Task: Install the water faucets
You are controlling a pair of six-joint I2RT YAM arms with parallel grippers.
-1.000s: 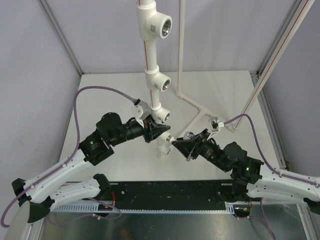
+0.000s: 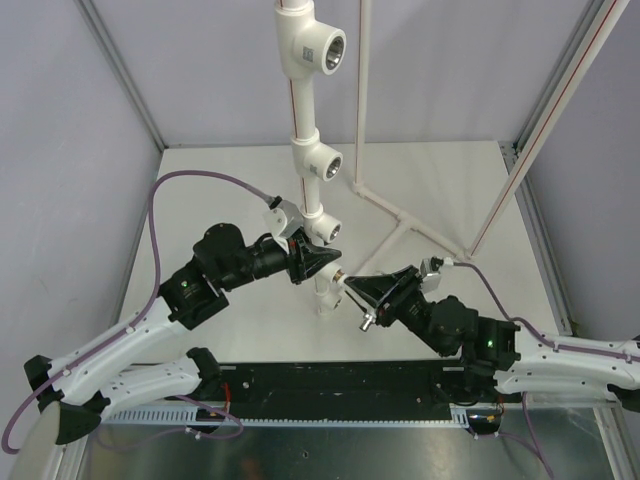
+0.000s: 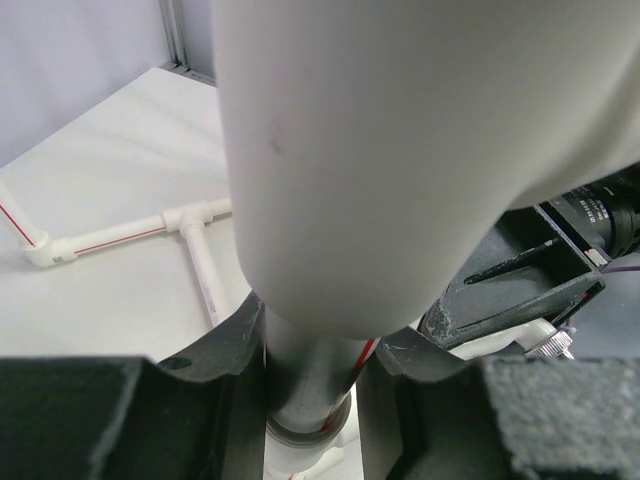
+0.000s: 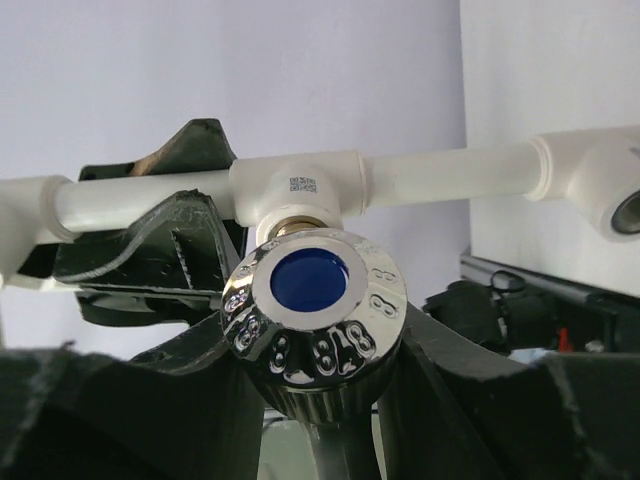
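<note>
A white vertical pipe stack (image 2: 304,105) carries several T-fittings with side sockets. My left gripper (image 2: 315,255) grips the pipe; in the left wrist view its fingertips (image 3: 220,410) close round the pipe (image 3: 305,365) below a large fitting. My right gripper is shut on a chrome faucet (image 4: 310,280) with a blue cap, whose brass threaded end is at the socket of a white T-fitting (image 4: 285,185). Whether the thread is engaged is hidden behind the faucet.
A white pipe frame (image 2: 400,222) stands behind on the white board (image 2: 210,175). Walls close in on both sides; a dark gap lies along the board's front edge.
My right gripper and arm have rotated about the faucet's axis, its cable moving down and the faucet's spout appearing lower. The left arm is practically still.
</note>
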